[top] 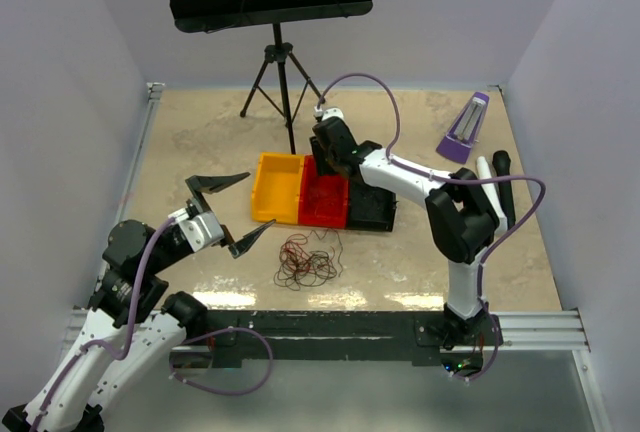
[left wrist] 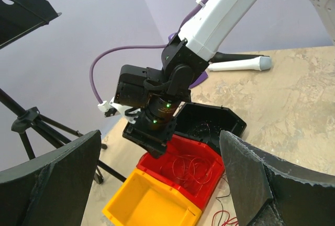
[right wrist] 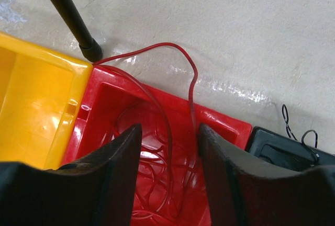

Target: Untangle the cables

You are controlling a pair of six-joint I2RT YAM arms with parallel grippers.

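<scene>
In the right wrist view, red cable [right wrist: 168, 132] lies in loops inside the red bin [right wrist: 238, 123], and one loop rises over its back rim onto the table. My right gripper is above that bin with its fingers part open. Strands of the cable run between and behind its fingers, none visibly pinched. My left gripper [top: 262, 202] stands wide open and empty, left of the bins. On the table in front of the bins lies a tangle of red and black cables [top: 308, 260]. Dark cable [right wrist: 309, 145] shows in the black bin [right wrist: 272, 141].
The yellow bin [top: 272, 174] is empty, left of the red one. A music stand's tripod [top: 280, 55] rises close behind them. At the right lie a purple holder [top: 464, 127] and two microphone-like objects [top: 503, 167]. Table at the front right is clear.
</scene>
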